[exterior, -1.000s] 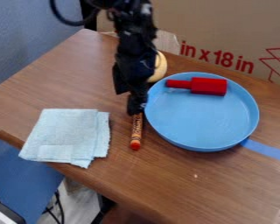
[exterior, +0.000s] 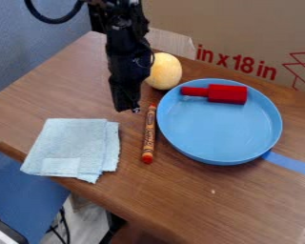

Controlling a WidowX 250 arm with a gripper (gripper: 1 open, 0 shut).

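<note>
My black gripper (exterior: 127, 98) hangs over the wooden table, above and left of an orange marker-like stick (exterior: 149, 135) lying lengthwise beside the blue plate (exterior: 219, 141). A red object (exterior: 225, 93) with a narrower handle rests on the plate's back part. A light blue folded cloth (exterior: 69, 148) lies at the front left. A round pale yellow object (exterior: 166, 69) sits behind the plate. Whether the gripper's dark fingers are open or shut is unclear.
A cardboard box (exterior: 244, 38) stands at the back. Blue tape (exterior: 293, 164) runs right of the plate. The table is clear at the back left and front right.
My gripper has moved left and back from beside the plate, uncovering more of the orange stick and the yellow object. The objects on the table appear unmoved.
</note>
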